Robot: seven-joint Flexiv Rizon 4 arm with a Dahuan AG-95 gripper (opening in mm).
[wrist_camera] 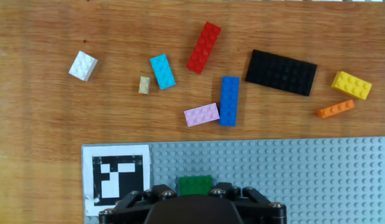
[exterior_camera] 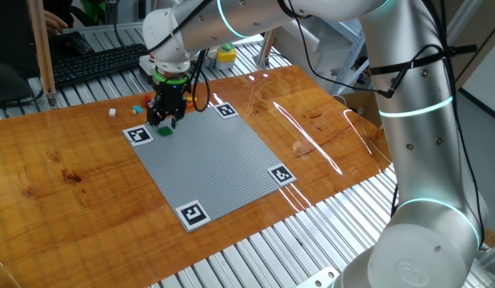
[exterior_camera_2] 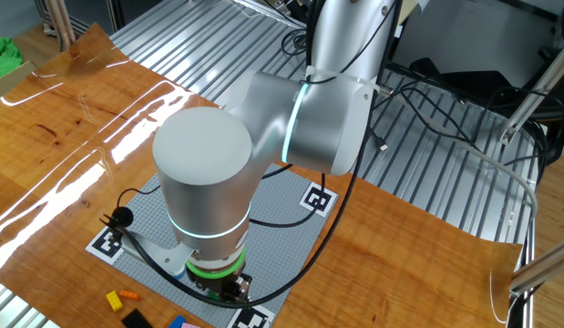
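A green brick (wrist_camera: 195,185) sits on the grey baseplate (wrist_camera: 273,168), close to its corner marker; in exterior view 1 the same green brick (exterior_camera: 165,131) shows just under the gripper. My gripper (exterior_camera: 165,123) hangs over it with its fingers spread apart. Seen from the wrist, the gripper has a finger to each side of the brick, and its dark body hides the brick's near part. It stands open.
Loose bricks lie on the wood beyond the plate: white (wrist_camera: 83,66), cyan (wrist_camera: 162,71), red (wrist_camera: 204,48), pink (wrist_camera: 201,115), blue (wrist_camera: 229,101), black (wrist_camera: 281,73), yellow (wrist_camera: 352,85), orange (wrist_camera: 336,109) and a small tan one (wrist_camera: 144,85). Most of the baseplate is bare.
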